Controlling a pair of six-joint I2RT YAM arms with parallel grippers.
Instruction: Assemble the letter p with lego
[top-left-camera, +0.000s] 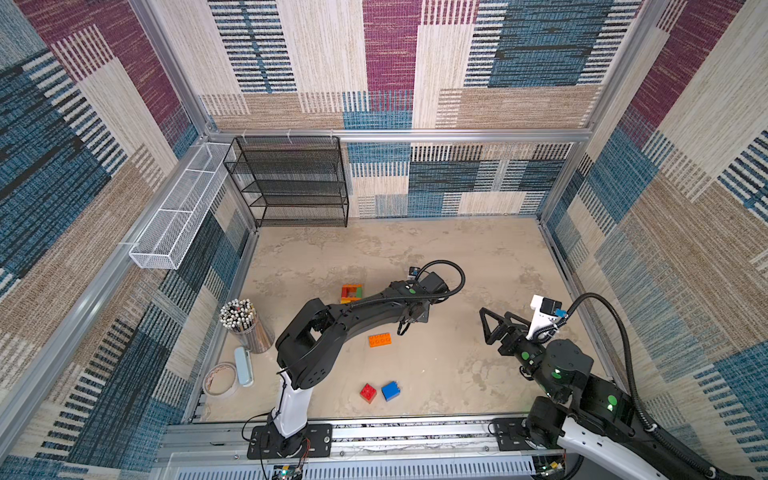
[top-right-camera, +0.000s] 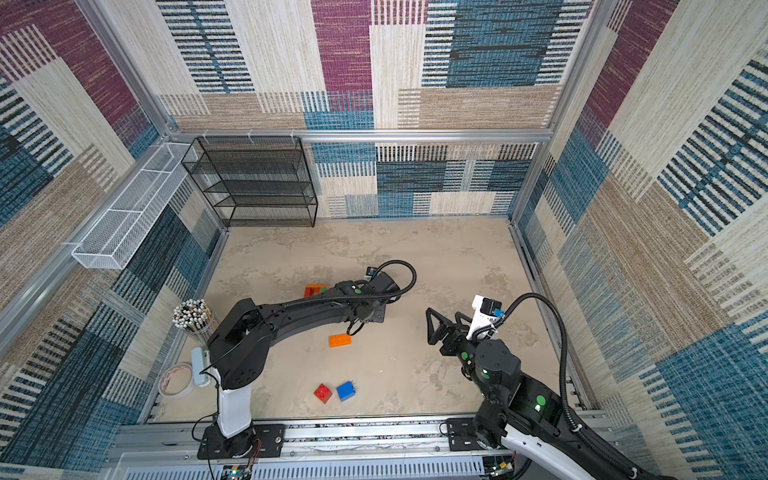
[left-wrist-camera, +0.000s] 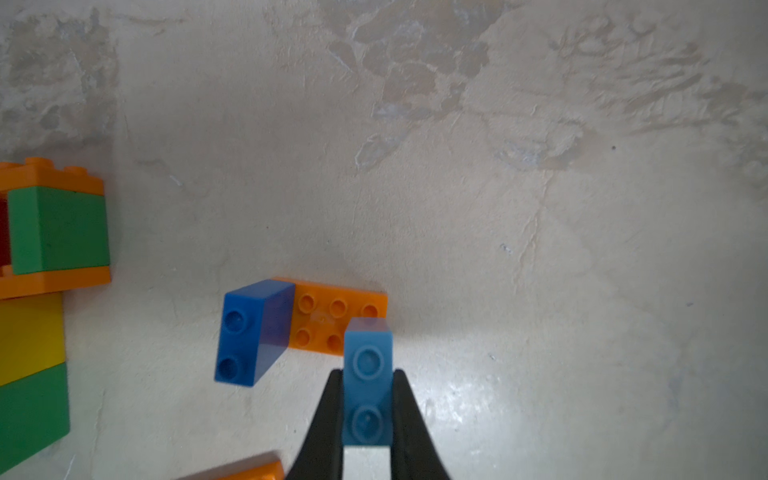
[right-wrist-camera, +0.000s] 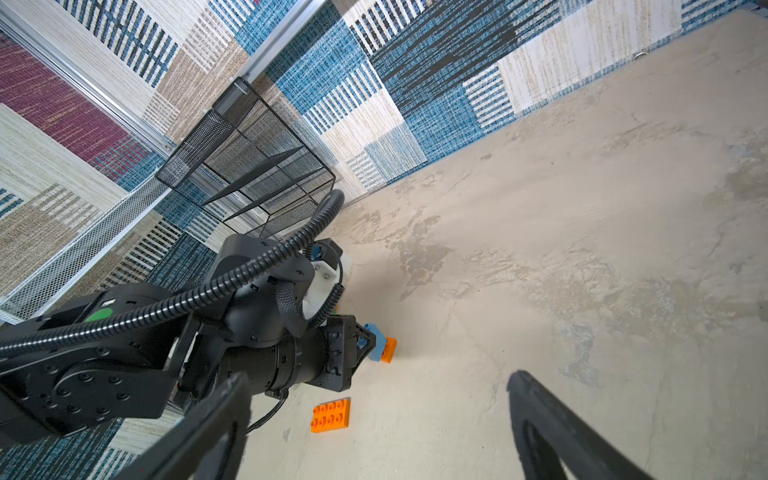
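In the left wrist view my left gripper is shut on a light-blue brick (left-wrist-camera: 367, 392), a finger against each side. That brick overlaps the right end of an orange brick (left-wrist-camera: 321, 316); whether it touches the studs cannot be told. On the orange brick's left end stands a dark-blue brick (left-wrist-camera: 254, 332). At the left edge lies a built piece of orange, green and yellow bricks (left-wrist-camera: 64, 232). From above, the left arm hides the work under its hand. My right gripper (top-left-camera: 497, 321) stands open and empty off to the right.
A loose orange brick (top-left-camera: 379, 340), a red brick (top-left-camera: 368, 393) and a blue brick (top-left-camera: 390, 390) lie nearer the front. Pens in a holder (top-left-camera: 256, 334), a tape roll (top-left-camera: 220, 379) and a black rack (top-left-camera: 288, 182) flank the left. Right and back table are clear.
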